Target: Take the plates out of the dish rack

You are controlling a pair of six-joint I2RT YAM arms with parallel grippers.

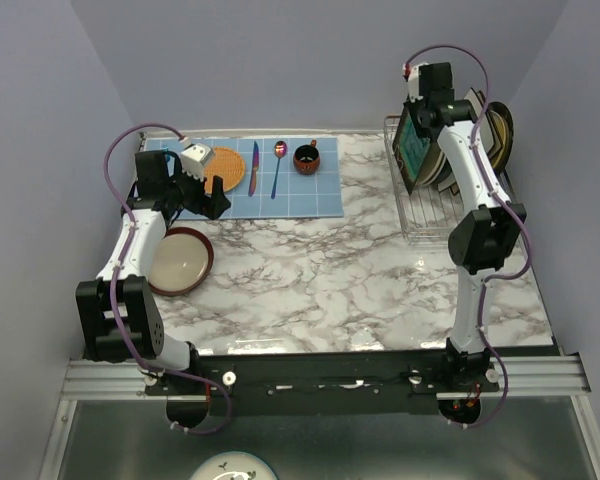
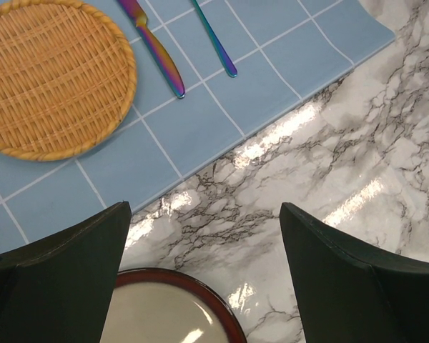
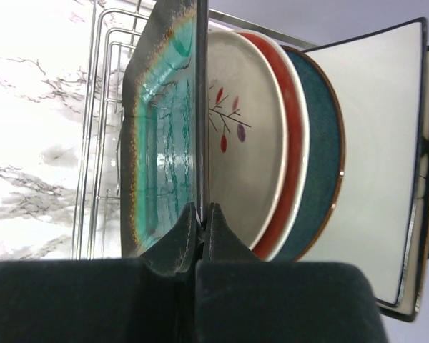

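In the right wrist view my right gripper is shut on the edge of a square teal plate point(image 3: 164, 143) with a black rim. This plate stands upright at the left end of the dish rack point(image 1: 412, 215). Just right of it lean a cream plate with a branch pattern point(image 3: 254, 143), a red one point(image 3: 289, 121), a dark blue one point(image 3: 318, 150) and a white square one point(image 3: 375, 136). Far to the left, my left gripper is open and empty, above the counter between the mat and a brown-rimmed dish point(image 1: 183, 262).
A blue mat point(image 1: 315, 205) along the back holds a woven round trivet point(image 1: 226, 168), a knife point(image 1: 254, 165), a spoon point(image 1: 278, 165) and a dark mug point(image 1: 306, 158). The marble counter point(image 1: 290, 280) in the middle is clear. Walls close off the back and sides.
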